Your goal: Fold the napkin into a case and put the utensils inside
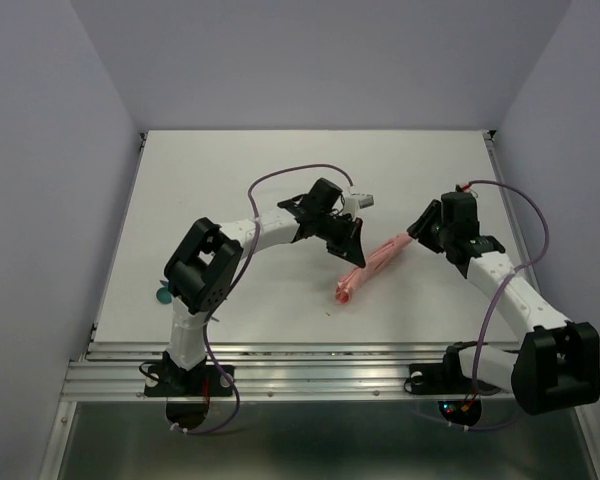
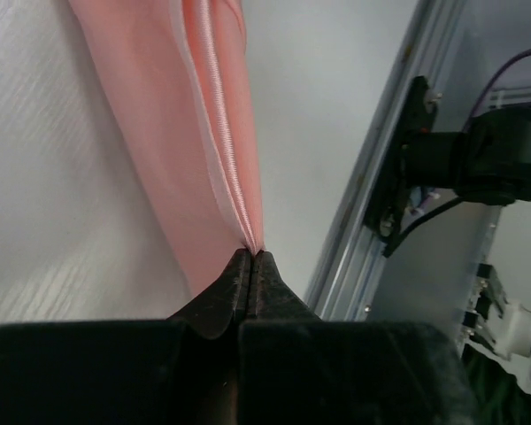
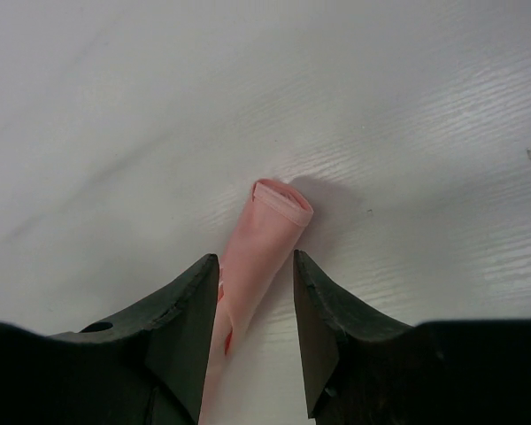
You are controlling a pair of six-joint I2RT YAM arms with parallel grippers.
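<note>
The pink napkin (image 1: 372,264) lies as a narrow folded roll, slanting across the table's right half. My left gripper (image 1: 360,260) is at its side; in the left wrist view its fingertips (image 2: 252,258) are shut at the napkin's folded edge, with any cloth between them too small to tell. My right gripper (image 1: 416,225) stands open over the roll's upper right end, seen between and beyond its fingers in the right wrist view. The teal utensils (image 1: 164,295) lie at the table's left, partly hidden by the left arm.
The white table (image 1: 210,170) is clear at the back and upper left. Its metal front rail (image 1: 280,348) runs beneath both arm bases. Grey walls border it at the back and sides.
</note>
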